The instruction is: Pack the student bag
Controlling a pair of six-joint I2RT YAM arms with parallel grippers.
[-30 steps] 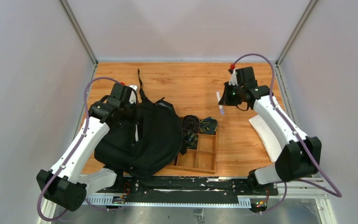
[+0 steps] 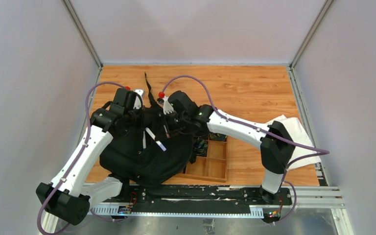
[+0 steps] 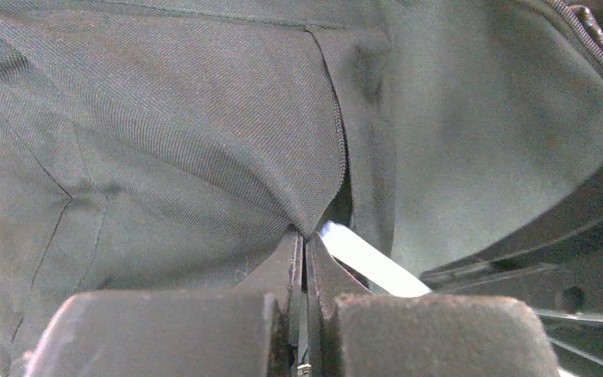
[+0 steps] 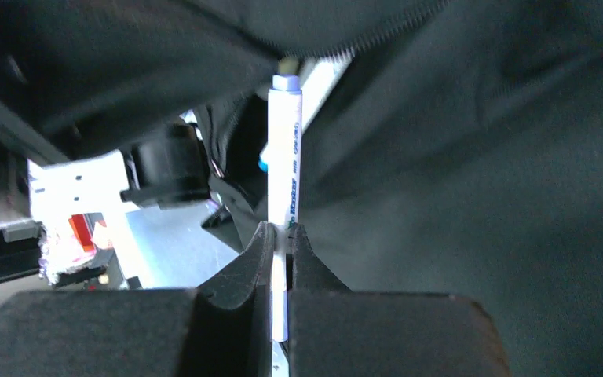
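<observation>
The black bag [image 2: 127,164] fills the left of the table. My left gripper is shut at the edge of a fabric flap [image 3: 267,133]; a white pen [image 3: 373,263] shows in the opening beside it. My right gripper is shut on a white marker [image 4: 284,149] with a lilac cap, held over the bag near the zipped opening [image 4: 377,31]. Behind the held marker, another white pen [image 4: 318,86] lies in that opening.
A wooden organiser [image 2: 215,171] with rolled items in some compartments stands right of the bag, partly under my right arm. A white cloth [image 2: 301,139] lies at the far right. The back right table is clear.
My right gripper has swung left from the right side of the table, carrying the marker over the bag. The left arm has barely moved.
</observation>
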